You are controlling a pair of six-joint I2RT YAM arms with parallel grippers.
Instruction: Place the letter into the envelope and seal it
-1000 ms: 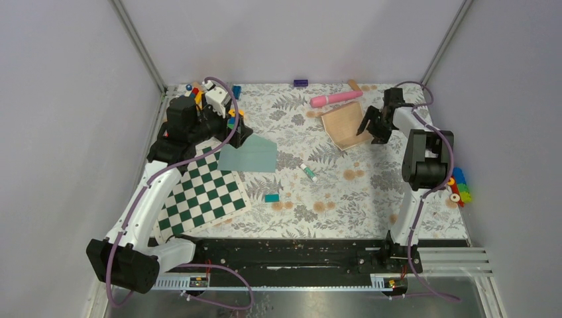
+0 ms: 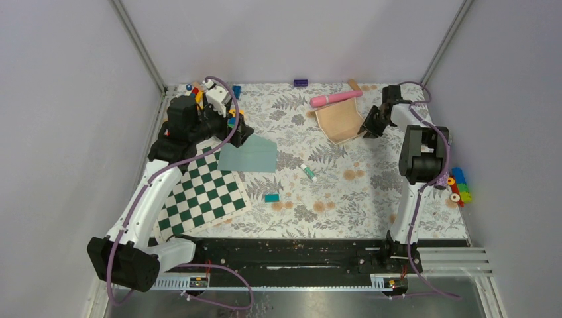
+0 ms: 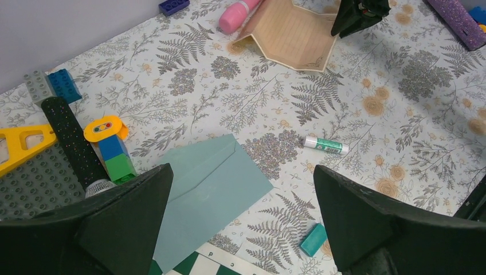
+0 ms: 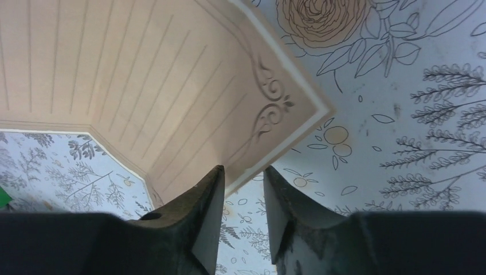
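Note:
The tan letter (image 2: 338,120), lined paper with a scroll border and folded creases, lies at the back right, bent up. My right gripper is at its edge, fingers close together at the paper's corner side; whether paper is between them is unclear. The pale blue envelope (image 2: 248,158) lies flat left of centre. My left gripper hangs open over the envelope, nothing between its fingers. A glue stick (image 3: 325,145) lies in the middle of the table.
A pink roll (image 2: 335,98) lies behind the letter. A checkerboard (image 2: 199,199) and toy blocks crowd the left; more toys sit at the right edge. A teal block (image 2: 272,198) lies at front centre. The centre front is mostly clear.
My right gripper has shifted slightly left and back, its fingers drawing closer. The letter has moved slightly left and is more bent. The left arm is still.

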